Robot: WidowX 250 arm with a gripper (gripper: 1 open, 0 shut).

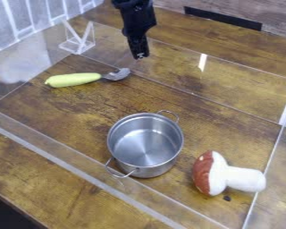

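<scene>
The black robot gripper [138, 52] hangs at the top centre of the camera view, above the back of the wooden table, its tips small and hard to read. In front of it and to the left lies a silver spoon with a thick pale yellow handle [72, 80]. A steel pot [145, 138] stands in the front middle. A toy mushroom [210, 174] with a red-brown cap and white stem lies at the front right.
A clear plastic bracket [79, 38] stands at the back left by a grey-and-white brick-patterned wall. The table's middle and right are largely bare.
</scene>
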